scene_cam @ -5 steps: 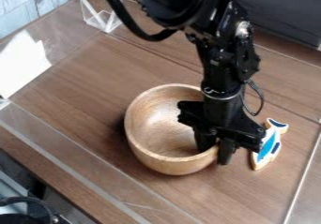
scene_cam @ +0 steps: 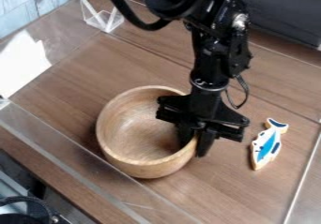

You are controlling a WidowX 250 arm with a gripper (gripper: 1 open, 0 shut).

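A round wooden bowl (scene_cam: 135,136) sits on the wood-look table. My black gripper (scene_cam: 193,140) is at the bowl's right side, shut on its rim, with one finger inside and the other outside. A flat wooden fish (scene_cam: 266,144), painted white and blue, lies to the right of the bowl, apart from it.
The table (scene_cam: 119,64) is mostly clear behind and left of the bowl. A clear angular object (scene_cam: 103,14) stands at the back left. Transparent strips run along the near left and right edges, and a dark panel borders the back.
The gripper and the bowl have moved together to the left, away from the fish, which lies where it was.
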